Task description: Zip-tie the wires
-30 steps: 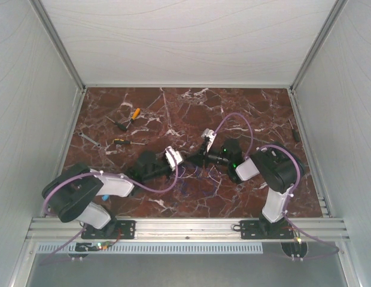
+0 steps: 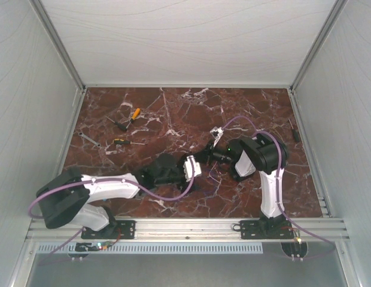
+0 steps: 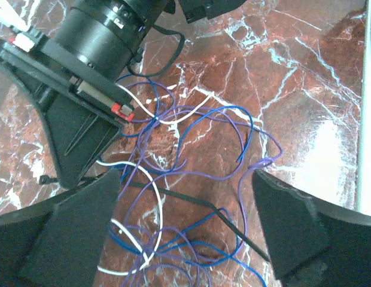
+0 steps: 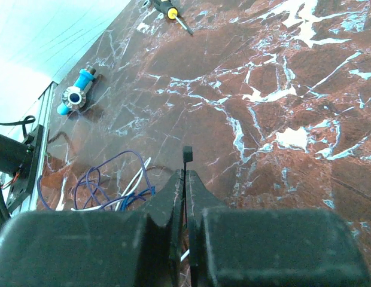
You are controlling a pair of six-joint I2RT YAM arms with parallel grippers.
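Observation:
A tangle of purple, blue and white wires (image 3: 224,176) lies on the marble under my left gripper, whose fingers are spread apart at the bottom of the left wrist view. A dark strap (image 3: 191,201), apparently a zip tie, runs diagonally beneath the wires between them. My right gripper is shut; a thin black strap with a small square head (image 4: 187,154) shows upright at its tips, though whether it is held is hard to tell. The wires (image 4: 116,185) also show left of it. From above, both grippers meet over the tangle, largely hiding it.
Screwdrivers (image 2: 135,113) and a wrench (image 2: 90,140) lie at the back left, another tool (image 2: 295,134) at the right edge. A blue fitting (image 4: 78,92) lies near the rail in the right wrist view. The back middle is clear.
In the top view my left arm has moved right, toward the right gripper and over the wires. The right arm has shifted slightly right.

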